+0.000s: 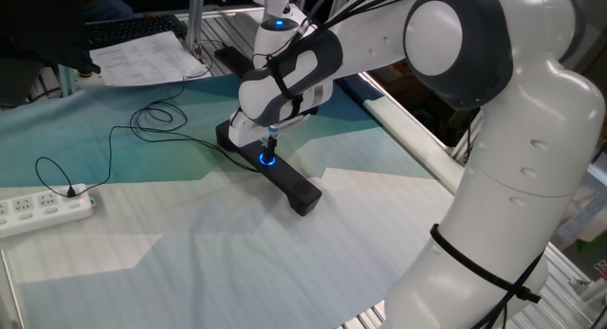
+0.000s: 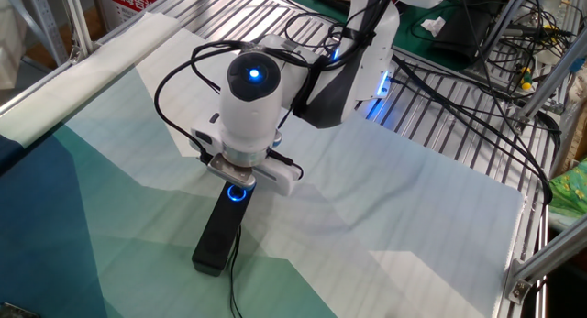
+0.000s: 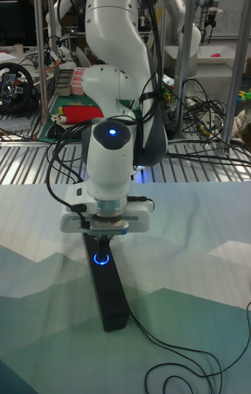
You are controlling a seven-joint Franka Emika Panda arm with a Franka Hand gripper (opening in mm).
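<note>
A long black speaker bar (image 1: 293,188) lies on the patterned cloth, with a ring-shaped blue light (image 3: 102,259) on its top face. My gripper (image 1: 268,156) points straight down over that lit ring, its dark fingers close together and their tips at or just above the ring's middle. In exterior view 2 the hand covers the fingers and the far end of the bar (image 2: 215,243). Whether a knob sits between the fingertips is too small to make out.
A thin black cable runs from the bar to a white power strip (image 1: 43,211) at the left edge. Papers (image 1: 147,60) and a keyboard (image 1: 133,29) lie beyond the cloth. Wide stretches of cloth (image 2: 404,217) around the bar are bare.
</note>
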